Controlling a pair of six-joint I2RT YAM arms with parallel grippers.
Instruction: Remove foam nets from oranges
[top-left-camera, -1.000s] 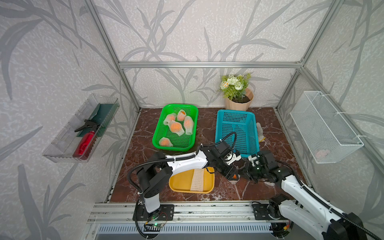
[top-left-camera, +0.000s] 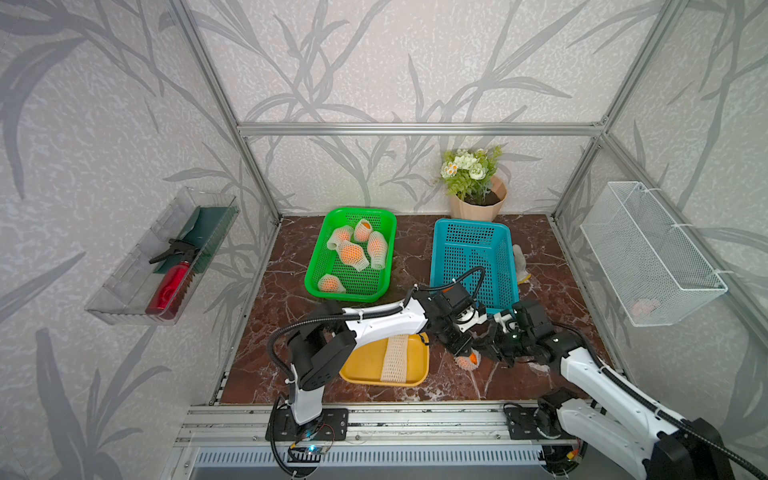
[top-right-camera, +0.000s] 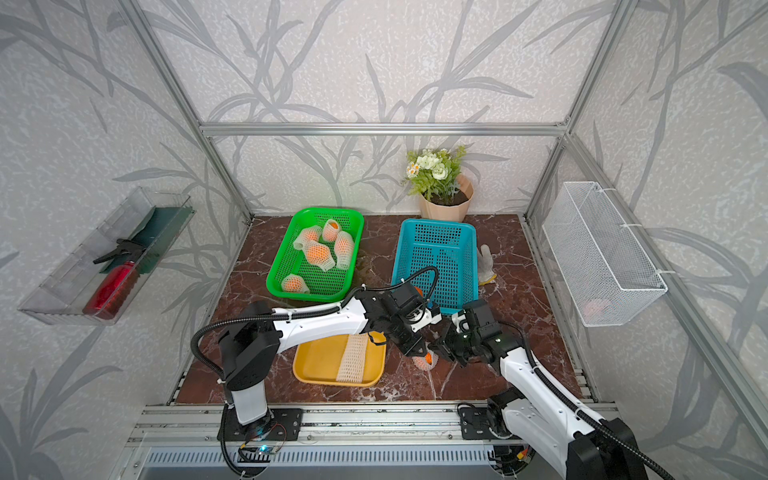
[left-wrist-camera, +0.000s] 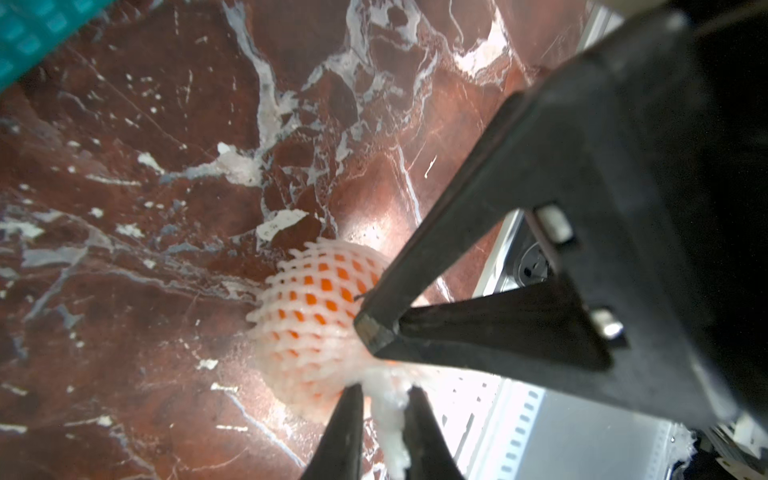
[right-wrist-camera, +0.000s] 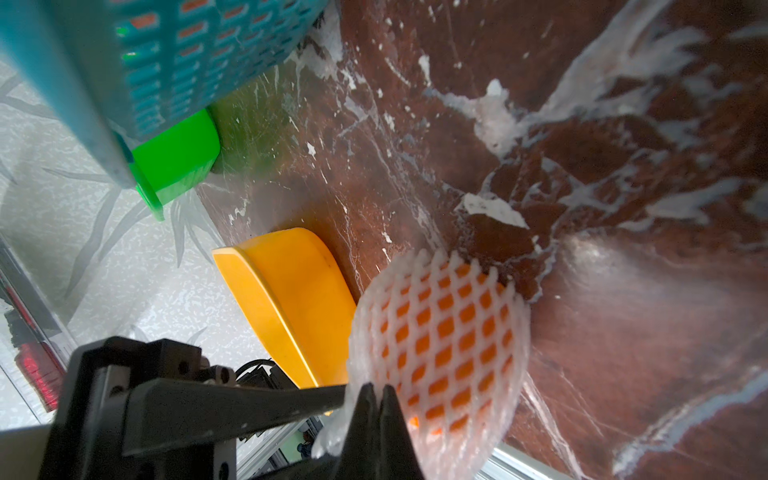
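Note:
An orange in a white foam net rests on the marble table between my two grippers. In the left wrist view, a bunched end of the net lies between the parted fingers of my left gripper. My right gripper is shut at the near side of the netted orange, and no net shows clearly between its fingers. Seen from the left wrist, the right gripper's closed tip sits against the net. More netted oranges lie in the green basket. The blue basket stands behind the grippers.
A yellow tray with an empty foam net stands left of the orange, under the left arm. A small white item lies right of the blue basket. A flowerpot stands at the back.
The left gripper and forearm have shifted slightly right. More of the netted orange shows beneath it now than about a second ago. The right arm looks still.

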